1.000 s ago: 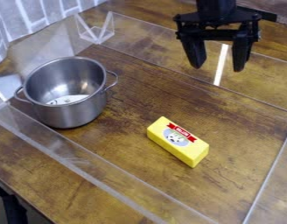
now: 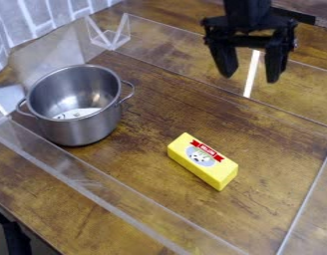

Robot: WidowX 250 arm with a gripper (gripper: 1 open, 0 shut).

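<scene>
My black gripper [image 2: 247,62] hangs open at the top right, its two fingers spread wide and pointing down, nothing between them. Below it on the wooden table lies a yellow box [image 2: 202,159] with a red and white label, set at a slant. A steel pot [image 2: 89,128] with two side handles stands at the left, with some small white item on its bottom that is too small to make out.
The wooden table [image 2: 153,209] has bare room around the box. Clear strips or panels [image 2: 93,204] run along the lower left and right. A clear angular object [image 2: 107,35] sits at the upper left.
My gripper has shifted slightly and its fingers look a little blurred now. The box and pot have not moved.
</scene>
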